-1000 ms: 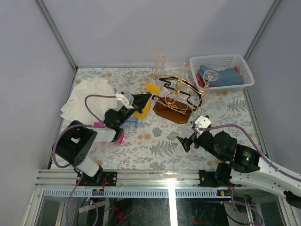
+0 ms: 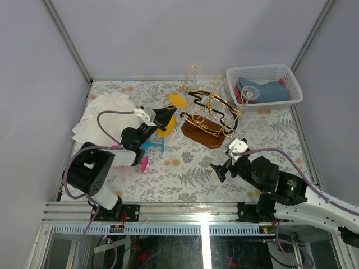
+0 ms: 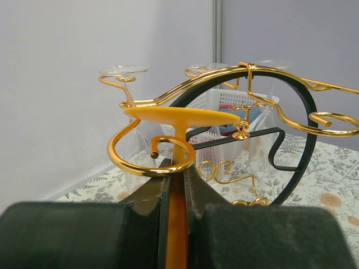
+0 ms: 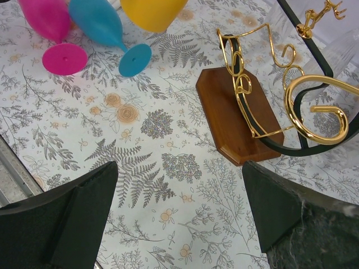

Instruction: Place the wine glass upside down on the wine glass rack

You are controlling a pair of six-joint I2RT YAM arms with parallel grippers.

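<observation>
My left gripper (image 2: 174, 110) is shut on the stem of the yellow wine glass, which is upside down with its round base (image 3: 182, 116) uppermost. The bowl (image 2: 167, 126) hangs below the fingers in the top view. In the left wrist view, the stem lies at a curled gold end loop (image 3: 119, 159) of the wine glass rack (image 2: 197, 135); whether it is fully inside the loop I cannot tell. The base shows above that loop. My right gripper stands open and empty over bare cloth, right of and nearer the front than the rack.
Clear glasses (image 3: 124, 71) hang on the rack's other loops. A blue glass (image 4: 134, 60) and a pink glass (image 4: 64, 59) lie at left. A white basket (image 2: 265, 73) with cloths stands back right, white cloth (image 2: 101, 115) back left. The front middle is free.
My left gripper and the yellow glass have moved slightly left and back. The rack has shifted and turned a little with them, its right-hand loop now further left. My right gripper has moved slightly down.
</observation>
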